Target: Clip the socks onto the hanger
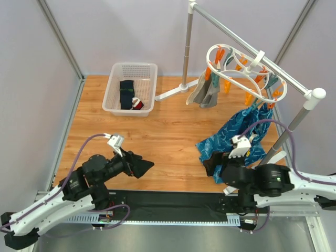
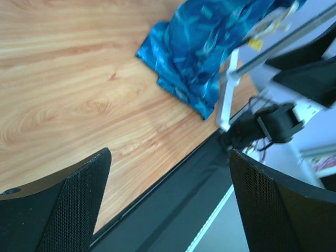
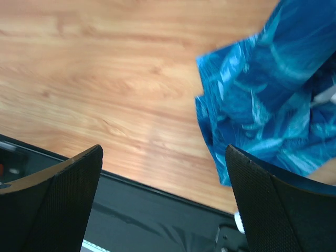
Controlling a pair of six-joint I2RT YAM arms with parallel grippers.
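In the top view a white basket (image 1: 107,100) holds dark socks (image 1: 126,94) and a red-and-white one (image 1: 137,104). The white hanger ring (image 1: 236,77) with orange and green clips hangs at upper right, with grey socks (image 1: 205,92) on it. A blue patterned cloth (image 1: 231,136) hangs from it onto the table. My left gripper (image 1: 137,164) stands open over the front left of the table, nothing between its fingers. My right gripper (image 1: 218,160) is open near the blue cloth, at the front right, with nothing in its grasp in the right wrist view.
The hanger's stand has white feet (image 1: 168,93) and upright poles (image 1: 188,42); the right pole stands beside my right arm. The middle of the wooden table (image 1: 147,139) is clear. A dark front edge runs below both grippers.
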